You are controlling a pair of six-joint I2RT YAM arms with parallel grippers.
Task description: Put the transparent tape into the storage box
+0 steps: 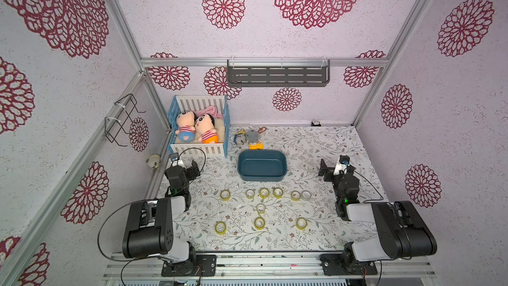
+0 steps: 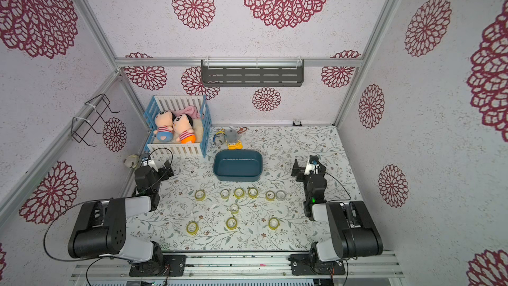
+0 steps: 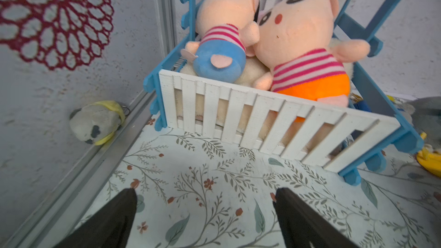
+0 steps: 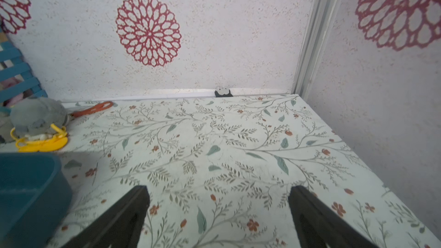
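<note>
Several rolls of tape, yellowish and clear, lie scattered on the table in front of the dark teal storage box [image 1: 262, 177], which looks empty. My left gripper is open with nothing between its fingers, at the table's left side facing the cot. My right gripper stands open and empty to the right of the box, above bare table. Neither wrist view shows a tape roll.
A blue-and-white cot [image 1: 199, 149] holding two plush dolls stands back left. Small plush toys [image 1: 254, 137] sit behind the box. A grey shelf [image 1: 277, 82] hangs on the back wall. The back right of the table [image 2: 307, 143] is clear.
</note>
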